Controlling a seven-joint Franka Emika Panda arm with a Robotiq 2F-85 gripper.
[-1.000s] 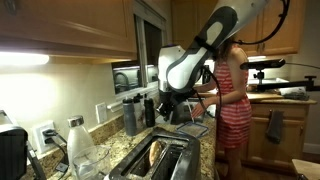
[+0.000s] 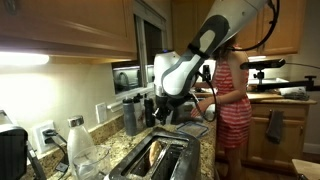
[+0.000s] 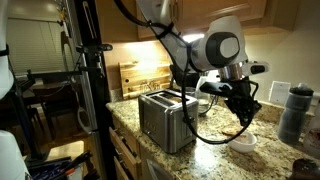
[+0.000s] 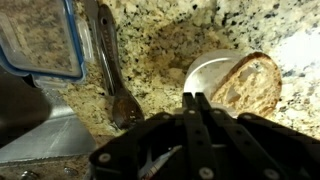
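My gripper is shut, its fingertips close together at the lower left of a white bowl (image 4: pixel 205 72) in the wrist view; anything between them is too dark to make out. A browned slice of bread (image 4: pixel 253 84) lies across the bowl's right side, just right of the fingertips. In exterior view 2 the white bowl (image 3: pixel 243 143) rests on the counter beneath the gripper. The silver toaster (image 3: pixel 166 122) stands beside it. Another bread slice (image 2: pixel 154 153) shows in the toaster slot in exterior view 1.
A dark spoon, a metal utensil (image 4: pixel 117 75) and a blue-rimmed clear container (image 4: pixel 43 40) lie on the granite counter, left of the bowl. Bottles (image 2: pixel 130 117) line the wall. A person in a red patterned dress (image 2: pixel 233 110) stands behind the arm.
The gripper end of the arm has shifted slightly in exterior view 1. The toaster and the bread in it have stayed put.
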